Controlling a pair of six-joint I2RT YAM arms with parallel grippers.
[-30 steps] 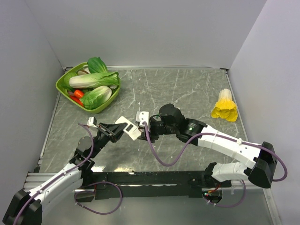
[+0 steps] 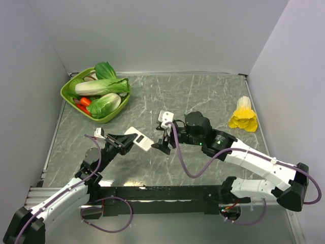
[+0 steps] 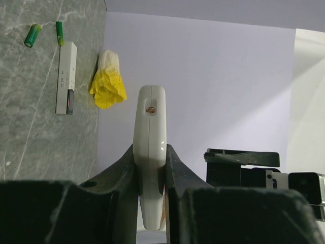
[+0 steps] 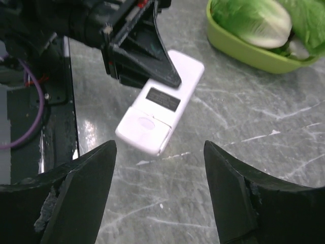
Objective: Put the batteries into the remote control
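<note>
A white remote (image 2: pixel 138 139) is held upright-edged by my left gripper (image 2: pixel 130 140), which is shut on it; in the right wrist view the remote (image 4: pixel 161 109) shows its back with a cover (image 4: pixel 142 127) at the near end. My right gripper (image 2: pixel 161 140) stands open just right of the remote, with empty space between its fingers in the right wrist view. In the left wrist view two green batteries (image 3: pixel 32 35) lie on the table beside a long white object (image 3: pixel 66 78) with a dark part.
A green basket of vegetables (image 2: pixel 67 94) sits at the back left. A yellow-and-white object (image 2: pixel 244 117) lies at the right. Grey walls surround the marble table (image 2: pixel 177 91), which is clear at the back middle.
My right gripper has drawn away from the remote upward and to the right, its fingers now showing apart. The left gripper and remote stay in place.
</note>
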